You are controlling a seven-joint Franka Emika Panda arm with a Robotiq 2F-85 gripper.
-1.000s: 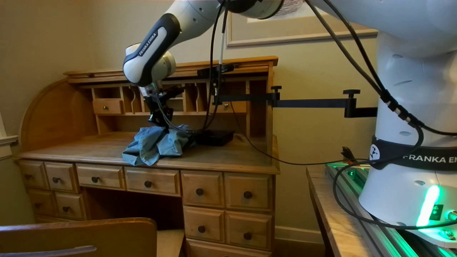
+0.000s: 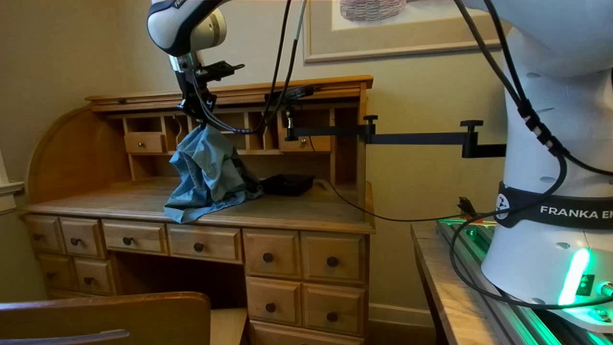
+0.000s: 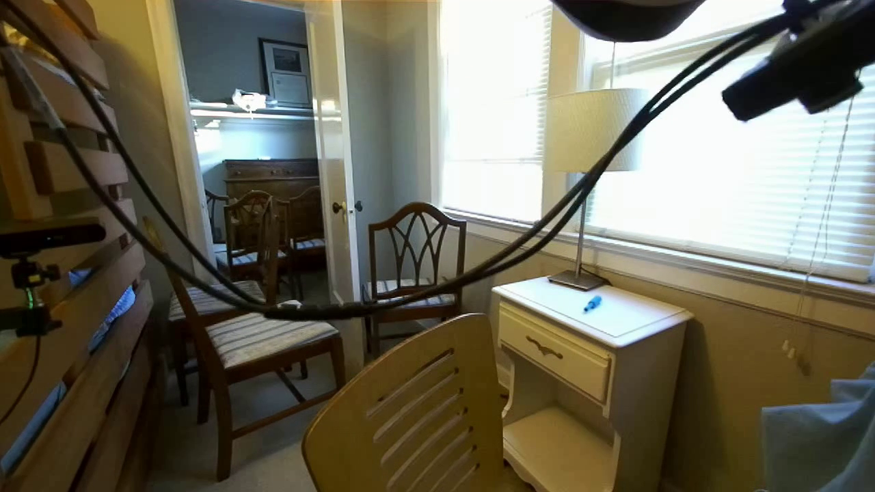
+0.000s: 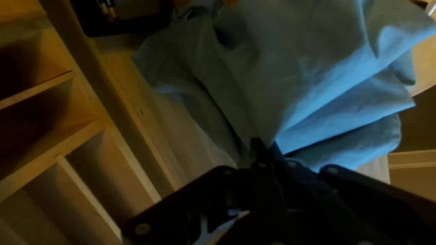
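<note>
A blue cloth [image 2: 205,166] hangs in folds from my gripper [image 2: 198,120], which is shut on a pinch of it above the desk. Its lower folds rest on the desktop and reach the front edge. In the wrist view, the cloth [image 4: 294,77] spreads from a peak at the shut fingertips of my gripper. Part of the cloth [image 3: 824,434] shows at the lower right of the second exterior view.
On the roll-top desk [image 2: 138,194], a black tray [image 2: 287,184] sits right of the cloth, with small items inside. Pigeonholes [image 4: 53,134] stand behind. A wooden chair [image 2: 109,316] is in front. Bare desktop lies to the left.
My gripper has risen and shifted slightly left, pulling the cloth's middle up from a low heap into a tall hanging drape.
</note>
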